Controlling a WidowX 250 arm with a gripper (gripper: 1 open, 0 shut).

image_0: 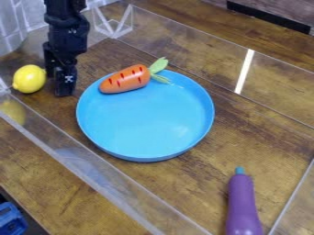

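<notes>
My black gripper point(61, 72) hangs down at the upper left, its fingertips low beside a yellow lemon-like object point(28, 80), just to that object's right. Whether anything is between the fingers I cannot tell. A toy carrot point(127, 79) with green leaves lies on the upper rim of a blue plate point(145, 122). At the lower right lies a purple eggplant-like object point(241, 204) with a teal tip.
The wooden table point(233, 128) is mostly bare to the right and at the lower left. Clear walls edge the workspace along the left and right, and a white strip lies at the upper right.
</notes>
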